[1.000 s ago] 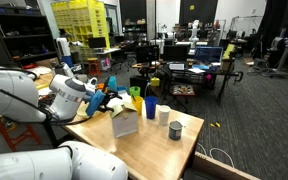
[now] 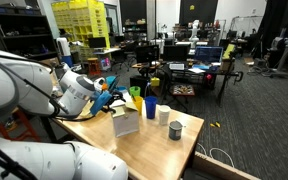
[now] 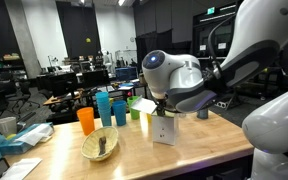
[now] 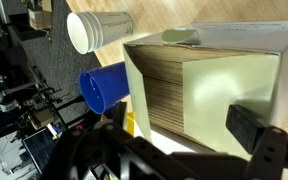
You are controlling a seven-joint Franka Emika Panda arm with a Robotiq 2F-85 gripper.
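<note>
A white box point(image 2: 126, 123) with its top flaps raised stands on the wooden table. In exterior view 2 the box point(image 3: 165, 130) is partly hidden behind the arm. Seen from the wrist, the box point(image 4: 165, 92) is open, its brown inside showing and a pale flap point(image 4: 212, 98) spread across part of it. My gripper is at the box's top, its dark fingers wide apart, one by each side of the opening. The gripper is open, and nothing is clearly held between the fingers. Whether the right finger touches the flap, I cannot tell.
Beside the box stand a blue cup point(image 2: 151, 104), a white cup point(image 2: 164, 116) and a metal can point(image 2: 175, 130). A woven bowl point(image 3: 101, 143) and an orange cup point(image 3: 86, 121) are on the other side. The table's near right part point(image 2: 164, 155) is clear.
Over the last second my gripper has moved slightly right and down toward the box. The raised flaps look somewhat different, while the cups and can have stayed put.
</note>
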